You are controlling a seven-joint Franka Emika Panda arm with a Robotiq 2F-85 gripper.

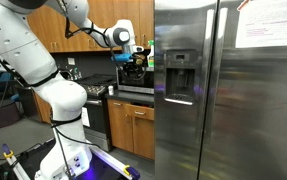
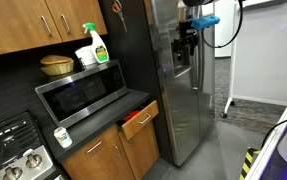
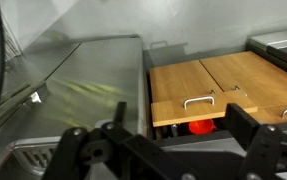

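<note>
My gripper is open, its two dark fingers well apart along the bottom of the wrist view, with nothing held between them. In exterior view 2 the gripper [image 2: 189,44] hangs high, in front of the steel refrigerator [image 2: 190,105]. Below and away from it, a wooden drawer [image 2: 139,124] is pulled partway out. Something red [image 3: 201,127] lies inside that drawer in the wrist view; its shape is hard to make out. From exterior view 1, the gripper [image 1: 134,72] appears at counter height or above, near the microwave.
A microwave [image 2: 86,98] stands on the dark counter, with a spray bottle [image 2: 99,44] and a basket [image 2: 57,65] on top. A white canister [image 2: 62,137] is beside the stove [image 2: 18,158]. The floor [image 2: 198,164] before the cabinets is clear.
</note>
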